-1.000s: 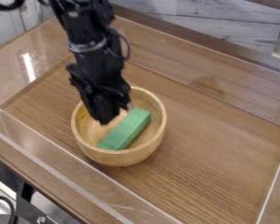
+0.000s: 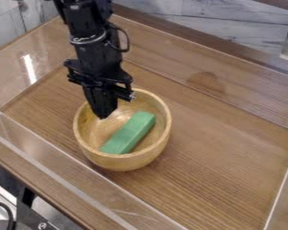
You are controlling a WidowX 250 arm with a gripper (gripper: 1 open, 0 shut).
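My black gripper (image 2: 103,106) hangs over the back-left rim of a round tan bowl (image 2: 137,156), its lower end at or just inside the bowl. Inside the bowl, toward the right, lies a green oblong block (image 2: 130,133). The fingertips are dark and small; whether anything is held between them is hard to see.
The wooden table (image 2: 219,108) is largely clear to the right and behind. A pale edge runs along the upper right, and a black cable (image 2: 0,207) lies at the lower left.
The gripper has moved back and up in the view, away from the bowl's middle. The bowl and green block look unmoved.
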